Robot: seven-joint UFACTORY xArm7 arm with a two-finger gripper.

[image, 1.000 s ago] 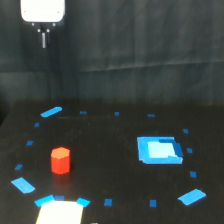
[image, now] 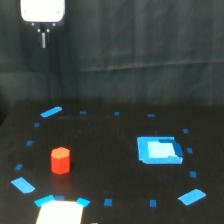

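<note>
A red block (image: 61, 161) with a six-sided outline rests on the dark table at left of centre. High in the upper left corner hangs the white end of the arm, and below it the small, thin gripper (image: 43, 40). It is well above and apart from the red block. The gripper is too small here to show how its fingers stand or whether anything is between them.
Blue tape outlines a square around a white patch (image: 160, 150) at right. A bright white shape (image: 60, 212) is cut off by the bottom edge. Several blue tape marks dot the dark table, which is otherwise clear between block and square.
</note>
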